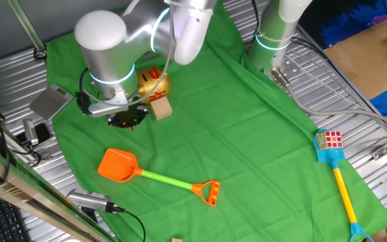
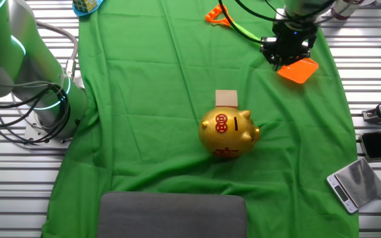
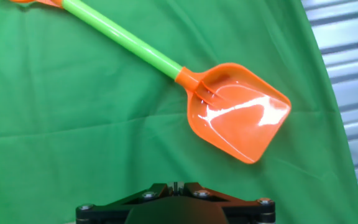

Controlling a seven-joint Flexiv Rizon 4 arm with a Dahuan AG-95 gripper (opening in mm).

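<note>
My gripper is shut, its black fingertips together at the bottom of the wrist view with nothing visible between them. It hangs above the green cloth, and the toy shovel with an orange scoop (image 3: 244, 118) and light green shaft (image 3: 123, 40) lies ahead of it in that view. In exterior view 1 the gripper (image 1: 132, 126) is up the cloth from the scoop (image 1: 117, 165), clear of it; the shovel's orange handle (image 1: 212, 193) points right. Beside the gripper there stand a golden piggy bank (image 1: 154, 82) and a wooden block (image 1: 160, 108).
On the right, a colourful cube (image 1: 329, 140) sits in the blue scoop of a second shovel with a yellow shaft (image 1: 344, 195). A small scale (image 1: 51, 102) lies at the left edge. A dark grey box-like object (image 2: 172, 215) is near the piggy bank. The middle of the cloth is clear.
</note>
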